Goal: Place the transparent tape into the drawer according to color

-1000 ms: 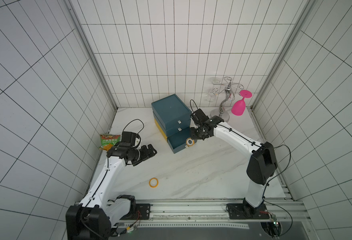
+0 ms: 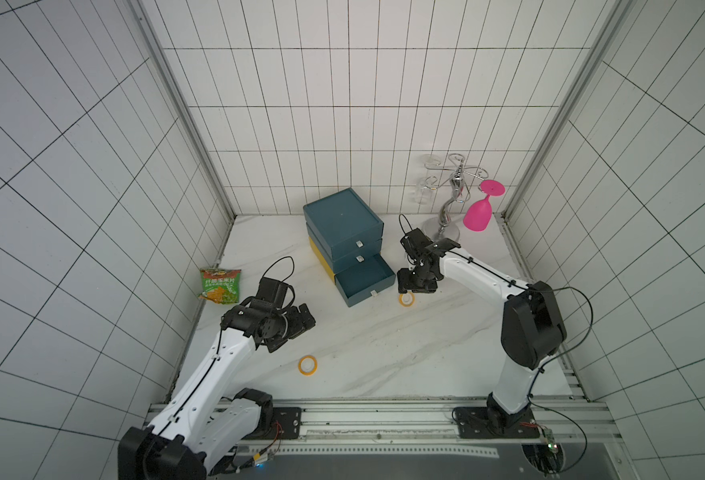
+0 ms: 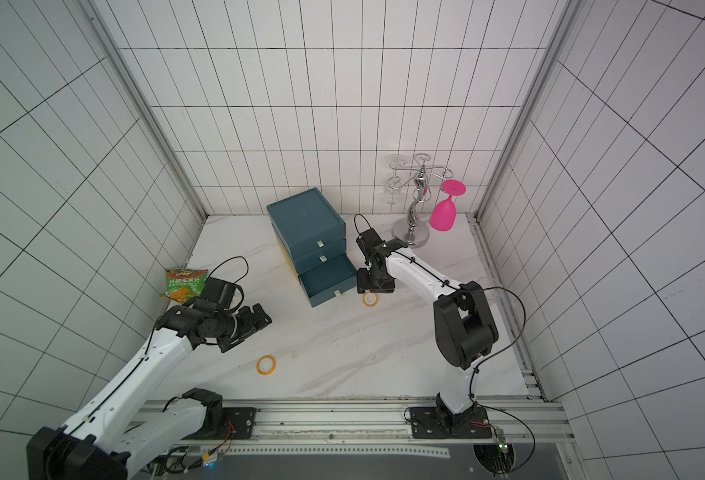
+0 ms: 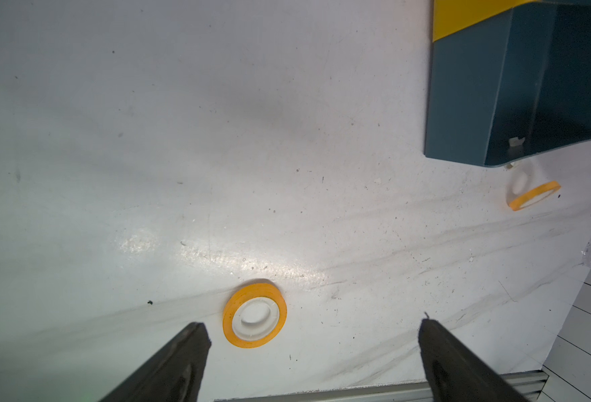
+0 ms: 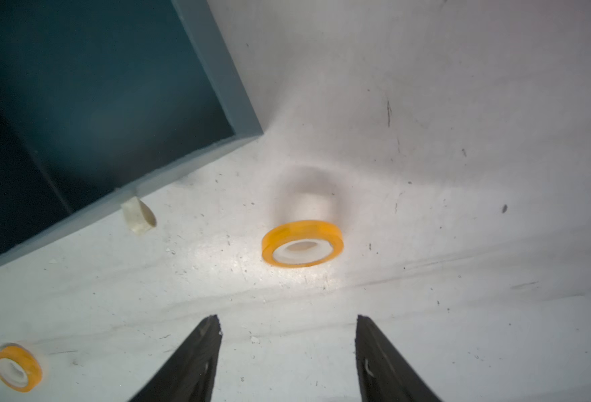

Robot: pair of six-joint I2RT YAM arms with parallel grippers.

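An orange-yellow roll of transparent tape lies outside the open blue-grey bottom drawer, on the table just past its front corner; it looks tilted in the right wrist view. Close by, my right gripper is open, its fingers apart and the roll in front of them. A second orange-yellow roll rests on the table near the front left. My left gripper stands open above the table, with that roll ahead of its left finger and nothing held. The drawer's visible floor is bare.
The blue cabinet has two more drawers above, shut, and a yellow side. A green snack bag lies far left. At the back right stand a chrome glass rack and a pink goblet. The front middle is clear.
One second ago the near roll was at the drawer's front edge by my right gripper; now it is on the table outside. My right gripper has moved right and forward; the left has lowered slightly.
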